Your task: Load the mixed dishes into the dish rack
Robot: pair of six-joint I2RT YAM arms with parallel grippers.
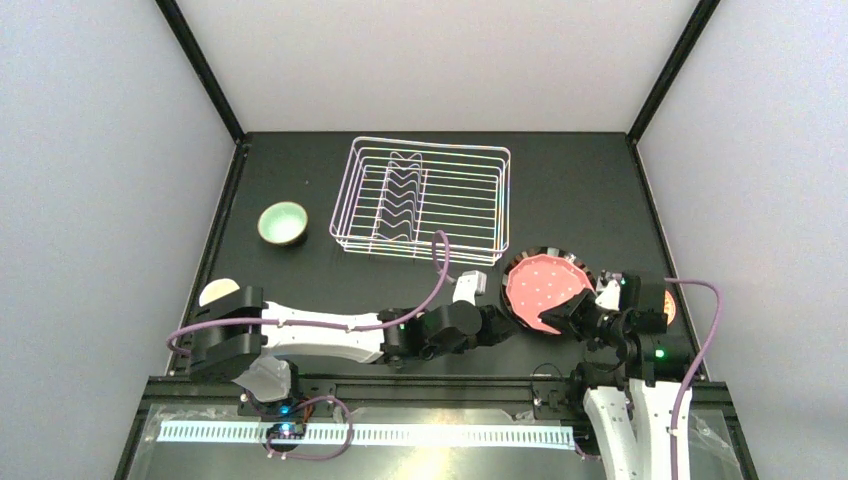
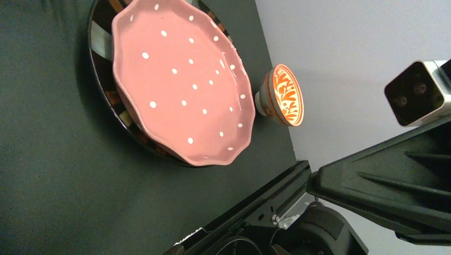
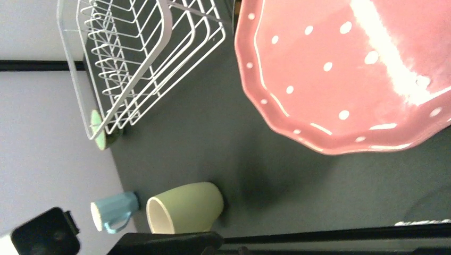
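A pink polka-dot plate with a wavy rim (image 1: 545, 285) lies on a black patterned plate (image 2: 101, 40), covering most of it. My left gripper (image 1: 505, 326) is just left of the plates' near side, part open, with nothing seen between its tips. On the right, my right gripper (image 1: 553, 318) overlaps the pink plate's near right edge from above. It looks part open and holds nothing that I can see. The white wire dish rack (image 1: 420, 200) stands empty at the back. A pale green bowl (image 1: 283, 222) sits to its left.
An orange-patterned bowl (image 2: 287, 95) stands near the right wall, mostly behind the right arm from above. A green cup (image 3: 186, 207) and a blue mug (image 3: 114, 210) are at the left side. Dark table around the rack is clear.
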